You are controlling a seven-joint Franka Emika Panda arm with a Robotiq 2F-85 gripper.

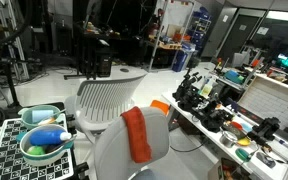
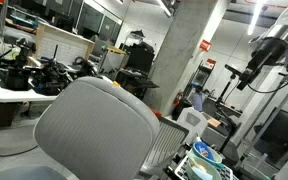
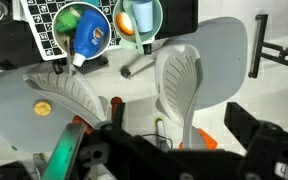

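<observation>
In the wrist view my gripper stands open at the bottom edge, with nothing held between its wide-apart dark fingers. Two bowls are at the top of that view: a greenish bowl at left and a teal bowl to its right. Inside the left one are a blue object and something green; a light-blue cup-like item is in the other. Exterior view 1 has the near bowl at lower left, a second bowl behind it. In exterior view 2 the arm is raised at upper right, above bowl level.
A black-and-white gridded surface bears the bowls. Pale chairs stand beside it, one with a red-orange cloth over its back. A cluttered white table is farther right.
</observation>
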